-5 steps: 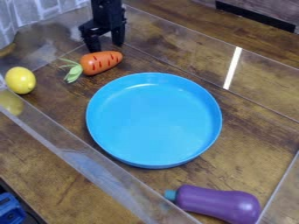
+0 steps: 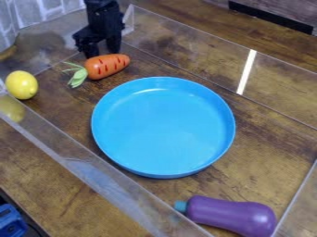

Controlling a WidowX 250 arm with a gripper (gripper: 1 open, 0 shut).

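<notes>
My black gripper (image 2: 96,39) is at the top of the camera view, low over the table just behind an orange toy carrot (image 2: 107,66) with a green top. It is dark and small there, its two fingers part open with nothing held between them. A blue plate (image 2: 162,126) lies in the middle, in front of the carrot.
A yellow lemon (image 2: 21,85) lies at the left, a purple eggplant (image 2: 234,215) at the lower right. Clear walls border the wooden table (image 2: 260,120). Bare wood shows right of the plate and at the upper right.
My gripper has shifted slightly to the left and toward the carrot. The carrot, plate, lemon and eggplant look unchanged.
</notes>
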